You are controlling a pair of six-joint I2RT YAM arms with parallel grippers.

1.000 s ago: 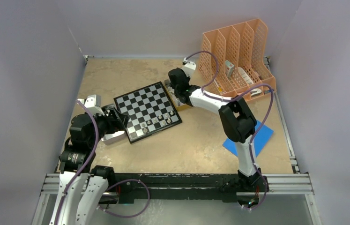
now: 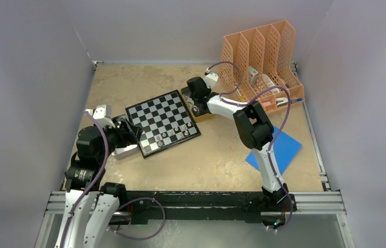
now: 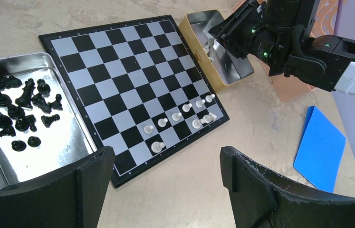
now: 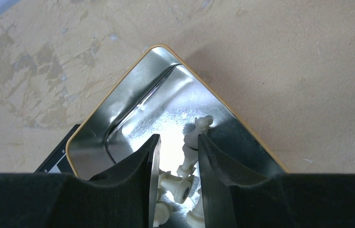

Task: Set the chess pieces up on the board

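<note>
The chessboard [image 2: 157, 116] [image 3: 128, 71] carries several white pieces [image 3: 158, 147] along its near rows. My left gripper stands open over the board's left side, nothing between its fingers. My right gripper is down at the metal box [image 2: 203, 117] [image 4: 94, 123] right of the board, where white pieces [image 4: 196, 130] lie on their sides. Its fingers frame some of these; whether it grips one is unclear. A steel tray [image 3: 61, 137] left of the board holds several black pieces [image 3: 24, 97].
A peach organizer [image 2: 263, 51] stands at the back right, behind the box. A blue folder [image 2: 278, 152] lies at the right. The table's middle front [image 2: 206, 165] is clear.
My right arm has shifted slightly over the box, its upper links swinging a little. The left arm and the board are unchanged.
</note>
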